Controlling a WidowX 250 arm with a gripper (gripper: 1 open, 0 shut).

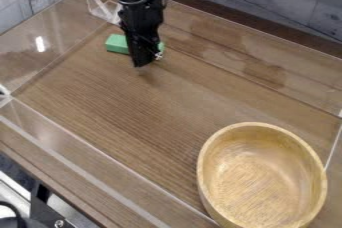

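Note:
My black gripper (142, 50) reaches down from the top of the view to a small green block (120, 44) on the wooden table (134, 122), at its upper left. The gripper's tip overlaps the block's right part; whether its fingers are open or shut on it is too small to tell.
A large round beige bowl (261, 177) sits at the front right. A clear plastic item stands at the back left, behind the block. The middle and left of the table are otherwise clear, and a dark surface lies beyond the back right edge.

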